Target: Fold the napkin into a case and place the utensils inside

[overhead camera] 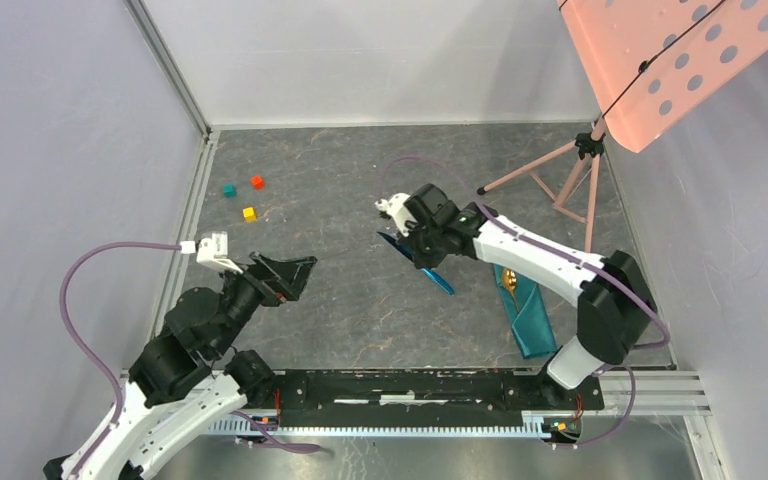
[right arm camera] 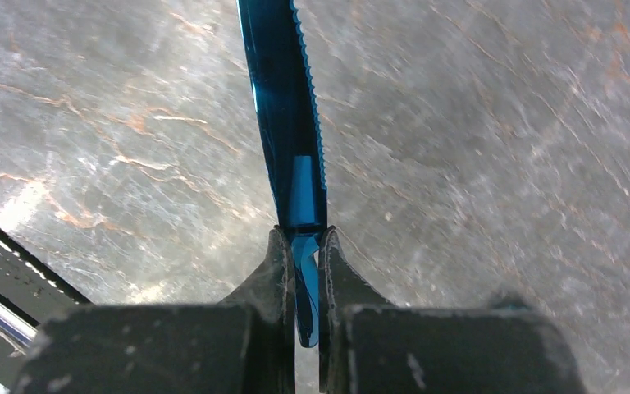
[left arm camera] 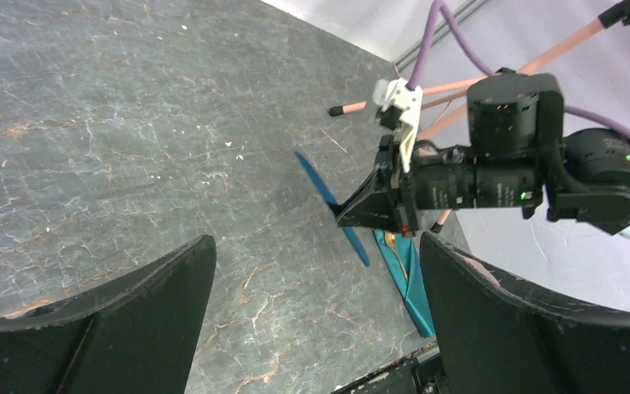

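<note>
A shiny blue knife (right arm camera: 283, 107) is pinched between the fingers of my right gripper, its serrated blade pointing away in the right wrist view. In the top view the knife (overhead camera: 438, 281) hangs over the middle of the grey table. At the right lies the folded teal napkin (overhead camera: 532, 325), with a gold spoon (overhead camera: 509, 281) lying at its far end. The right arm hides part of the napkin. My left gripper stands open and empty at the left, well apart from the knife and napkin.
Small teal (overhead camera: 229, 190), red (overhead camera: 257, 182) and yellow (overhead camera: 250, 214) cubes sit at the far left. A pink tripod (overhead camera: 590, 190) stands at the back right. Much of the table's middle is bare.
</note>
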